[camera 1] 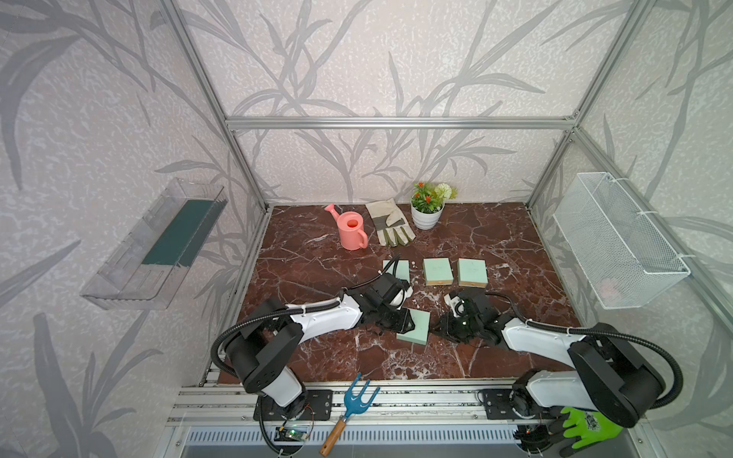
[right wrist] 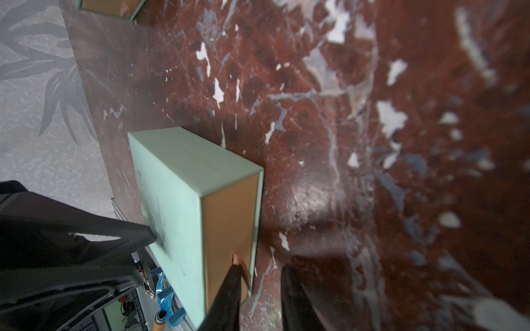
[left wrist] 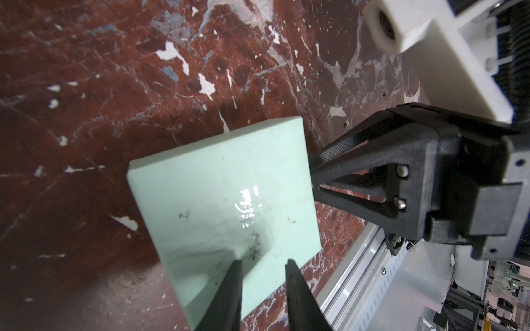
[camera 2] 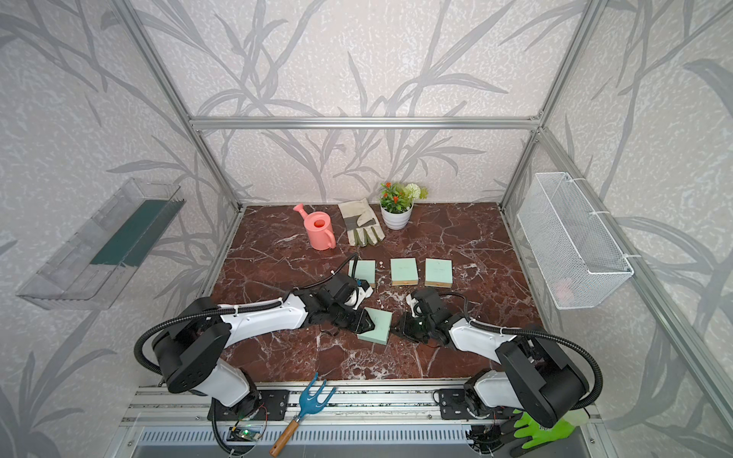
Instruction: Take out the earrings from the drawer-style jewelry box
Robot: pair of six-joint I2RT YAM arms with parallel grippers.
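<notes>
The mint-green jewelry box [left wrist: 220,204] lies flat on the table, lid-face up. In the right wrist view, its tan drawer front [right wrist: 229,237] is flush in the sleeve, with a small orange pull tab [right wrist: 238,262]. My left gripper is over the top face, its fingertips close to or touching it; a narrow gap shows between them, and any grip is unclear. At the drawer side, my right gripper has its slim fingers slightly apart, one fingertip close beside the tab. Whether the tab lies between them is unclear. No earrings show.
Two more green boxes [camera 1: 438,271] [camera 1: 472,272] stand behind, and a third [camera 1: 402,268] is partly covered by the left arm. A pink watering can [camera 1: 352,230], gloves [camera 1: 389,223] and potted flowers [camera 1: 426,217] are at the back. The front table strip has a blue hand fork lying across it and green gloves at its right end.
</notes>
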